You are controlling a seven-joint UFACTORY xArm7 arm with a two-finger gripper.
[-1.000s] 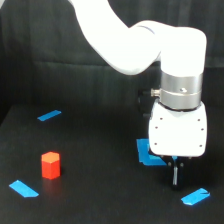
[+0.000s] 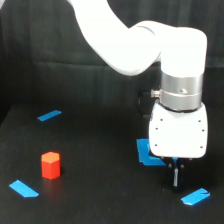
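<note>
A small orange-red hexagonal block (image 2: 50, 166) rests on the dark table at the left. My gripper (image 2: 175, 180) points down at the right of the camera view, well apart from the block. The white hand (image 2: 178, 131) is above its dark fingers, which appear as one thin upright shape, so the gap between them is hidden. No object shows at the fingertips. Partly behind the hand lies a blue patch (image 2: 146, 153) on the table.
Blue strips mark the table at the back left (image 2: 49, 115), the front left (image 2: 23, 188) and the front right (image 2: 195, 197). Bare dark table separates the block from the arm. A dark curtain (image 2: 75, 60) hangs behind.
</note>
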